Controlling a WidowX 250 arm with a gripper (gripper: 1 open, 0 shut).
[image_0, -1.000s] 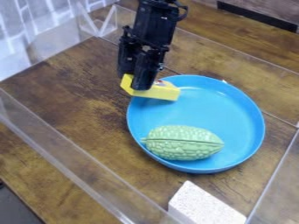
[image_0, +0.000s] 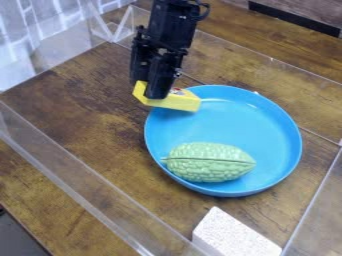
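My black gripper (image_0: 155, 84) comes down from the top of the camera view and is shut on a yellow block (image_0: 175, 99), which it holds at the back left rim of a blue plate (image_0: 267, 130). A green bumpy bitter melon (image_0: 207, 162) lies on the front part of the plate. The gripper body hides part of the block's left end.
A white speckled block (image_0: 235, 234) lies at the front right. Clear plastic walls surround the wooden table (image_0: 74, 130), which is bare to the left of the plate. A white cloth is at the back left.
My gripper and the yellow block have shifted slightly to the left and up over the last second. The plate and melon look the same.
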